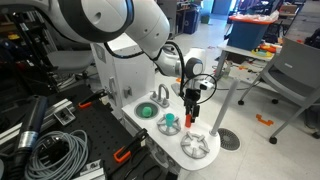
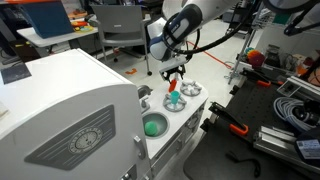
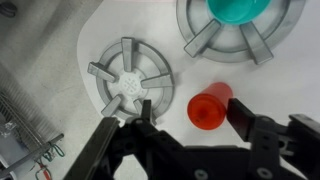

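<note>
A red upright object, rounded on top (image 3: pixel 207 111), stands on the white counter between the two stove burners; the red object (image 1: pixel 187 120) also shows in both exterior views. Over it hangs my gripper, its fingers spread apart. In the wrist view the red top lies between the fingers, much closer to the right finger (image 3: pixel 238 113); whether they touch cannot be told. A teal cup (image 3: pixel 238 8) sits on one burner, and the other burner (image 3: pixel 130 80) is bare. Seen from outside, the gripper (image 1: pixel 191 104) points down just above the red object.
A grey sink bowl (image 2: pixel 155 125) with a green ball in it and a faucet lies along the same counter (image 1: pixel 218 143), beside a white cabinet (image 2: pixel 65 120). A grey post (image 1: pixel 228 100) and a chair (image 1: pixel 290 85) stand beyond. The dark table (image 1: pixel 75 125) with cables is in front.
</note>
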